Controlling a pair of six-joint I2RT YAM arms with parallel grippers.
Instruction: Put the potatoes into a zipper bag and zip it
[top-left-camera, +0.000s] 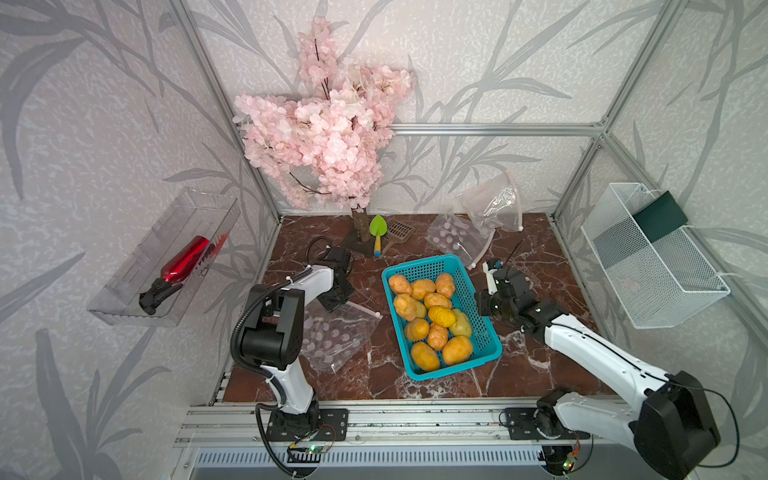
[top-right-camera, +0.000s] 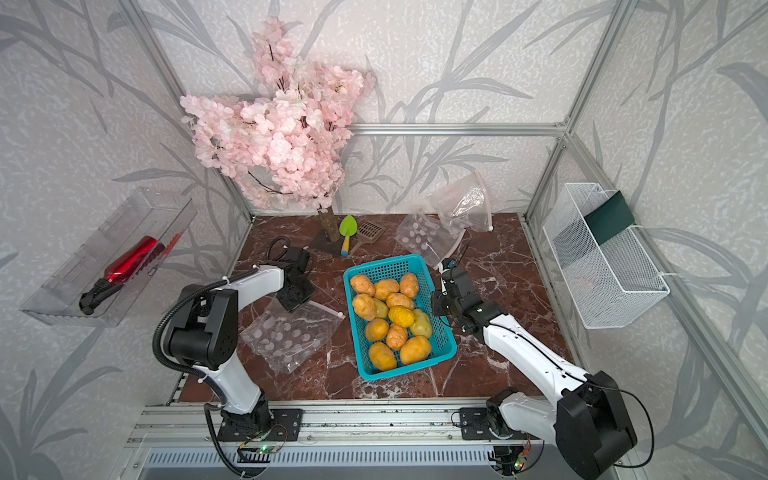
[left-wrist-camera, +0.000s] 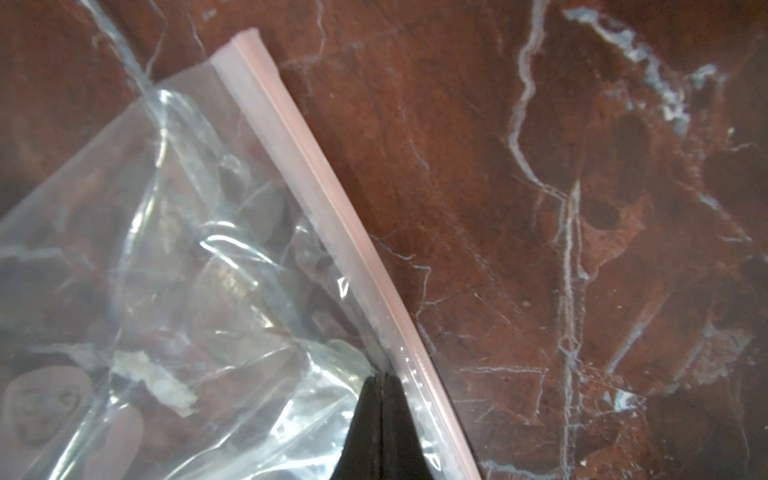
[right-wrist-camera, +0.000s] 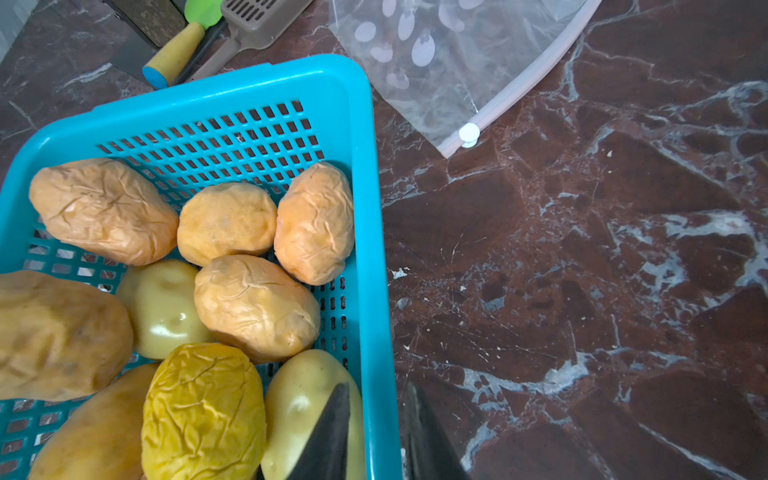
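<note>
A clear zipper bag (top-left-camera: 336, 340) lies flat left of the blue basket (top-left-camera: 484, 352) of potatoes (top-left-camera: 457, 349). My left gripper is shut at the bag's zip strip (left-wrist-camera: 360, 256); whether any film is between its fingers cannot be seen. My right gripper is at the basket's right rim (right-wrist-camera: 368, 240), its fingertips on either side of it, shut on the rim.
Other bags (top-left-camera: 460, 236) lie at the back right. A green trowel (top-left-camera: 378, 228), a slotted tool (top-left-camera: 399, 233) and an artificial blossom tree (top-left-camera: 360, 225) stand or lie at the back. Bare table lies right of the basket.
</note>
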